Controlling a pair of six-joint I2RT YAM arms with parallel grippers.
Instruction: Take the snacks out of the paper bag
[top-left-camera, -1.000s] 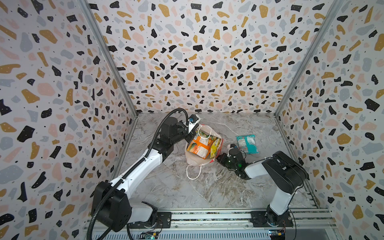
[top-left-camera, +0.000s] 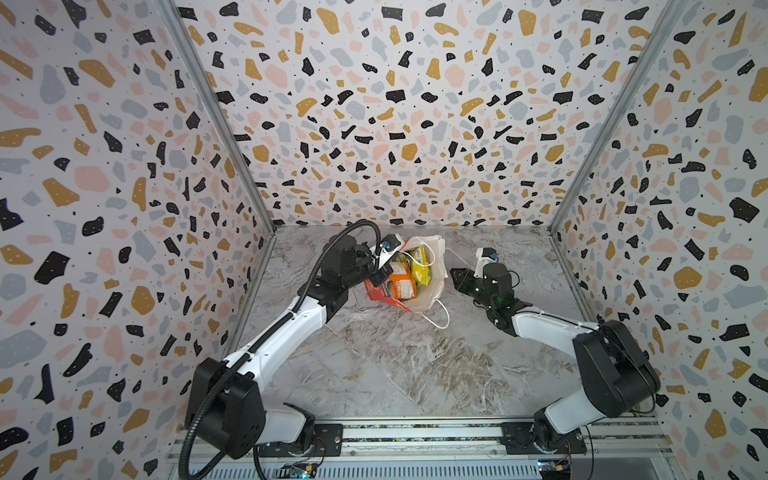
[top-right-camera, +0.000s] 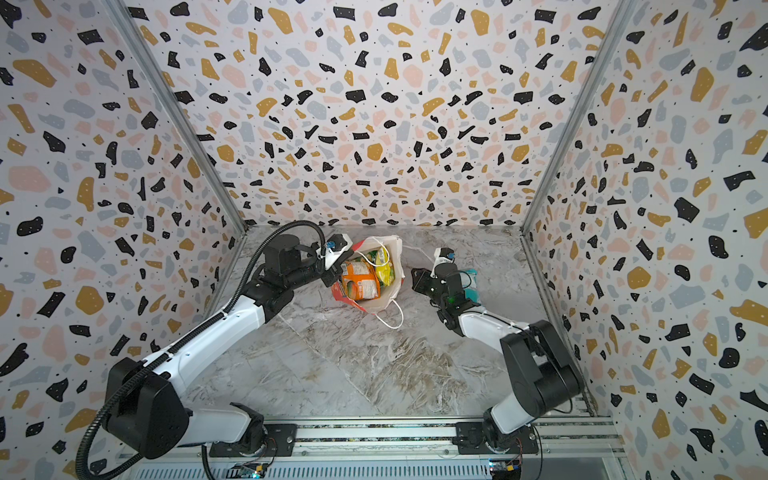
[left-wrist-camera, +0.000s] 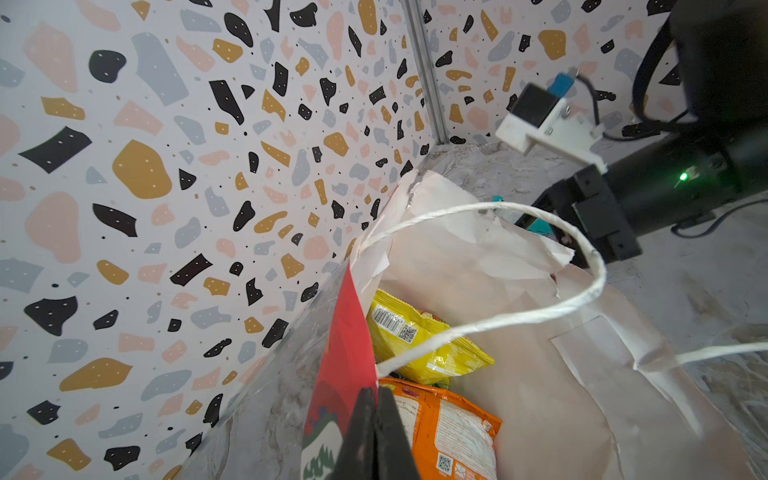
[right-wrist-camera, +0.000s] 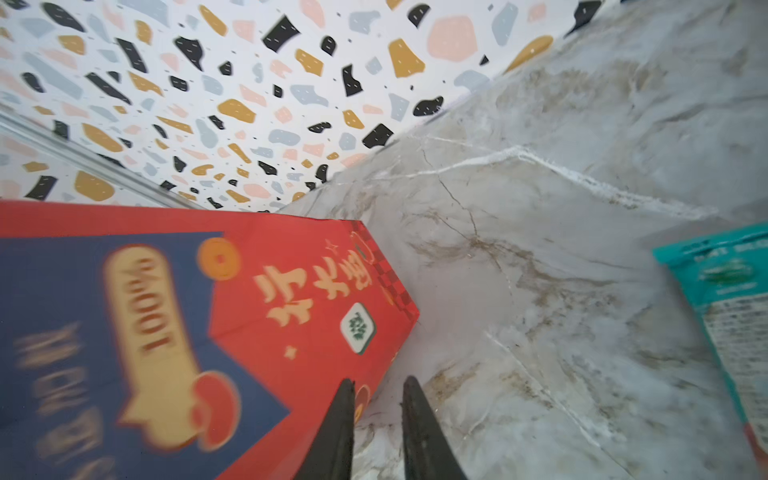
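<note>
The red-and-white paper bag (top-left-camera: 435, 292) stands open at mid table, with an orange snack pack (left-wrist-camera: 457, 439) and a yellow pack (left-wrist-camera: 424, 344) inside. A teal pack (right-wrist-camera: 724, 284) lies outside on the table to the right, mostly behind the right arm. My left gripper is shut at the bag's red left rim; whether paper is between its fingers I cannot tell. My right gripper is shut just right of the bag, beside its printed side, nothing seen between its fingers.
Patterned walls enclose the marble table (top-left-camera: 400, 368) at the back and sides. The table's front and far left are clear. White rope handles (left-wrist-camera: 560, 308) loop over and beside the bag.
My right gripper has moved back and slightly right, away from the front. The bag has turned and shifted, its opening now facing differently. The left arm has barely moved.
</note>
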